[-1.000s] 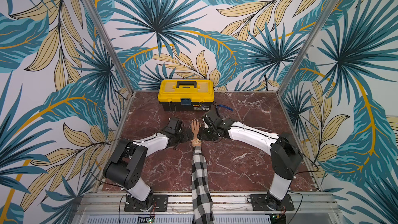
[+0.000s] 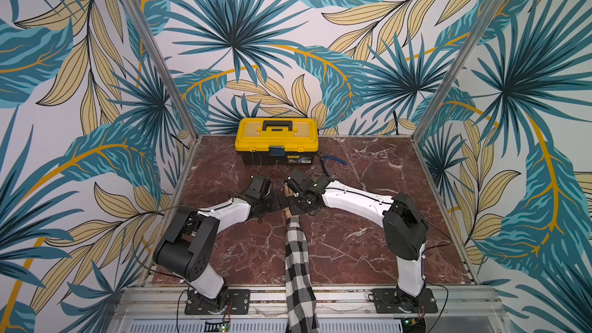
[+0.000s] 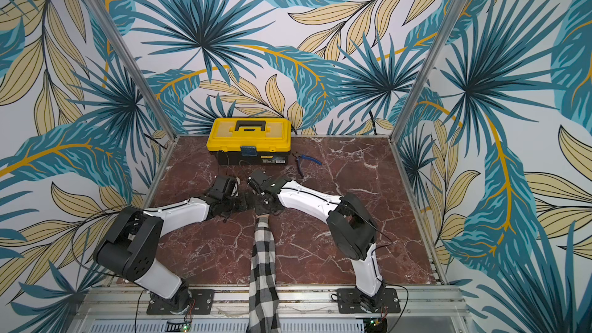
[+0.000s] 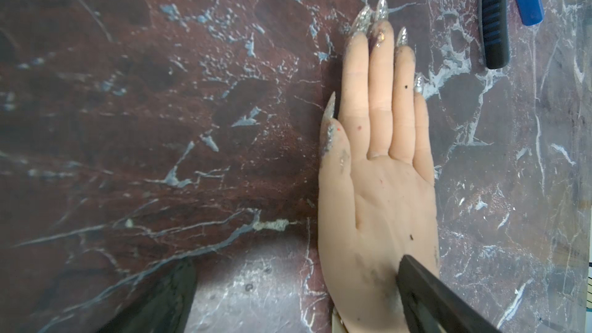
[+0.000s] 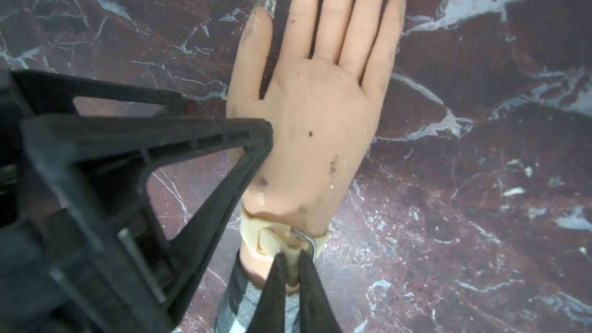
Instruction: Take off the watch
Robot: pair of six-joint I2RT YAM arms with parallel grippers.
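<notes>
A pale mannequin hand [image 5: 311, 135] lies palm up, wearing a cream-strapped watch [image 5: 256, 234] with a metal buckle [image 5: 307, 241]. In the right wrist view, my right gripper is at the buckle. Its narrow fingers are close together, with a bit of strap between their tips; whether they grip it is unclear. My left gripper stands open by the thumb side, its fingers [image 4: 166, 296] wide apart. One left finger overlaps the palm in view. Only a sliver of strap [image 4: 336, 320] shows in the left wrist view, and the dial is hidden.
A plaid sleeve [image 2: 301, 271] covers the forearm, running to the table's front edge. Behind the hand stand a yellow toolbox [image 2: 276, 134] and blue-handled pliers [image 2: 333, 159]. Both sides of the marble table [image 2: 370, 252] are clear.
My right gripper has moved left, from beside the hand to above it, and now covers much of it in the top left view. The left arm stays put.
</notes>
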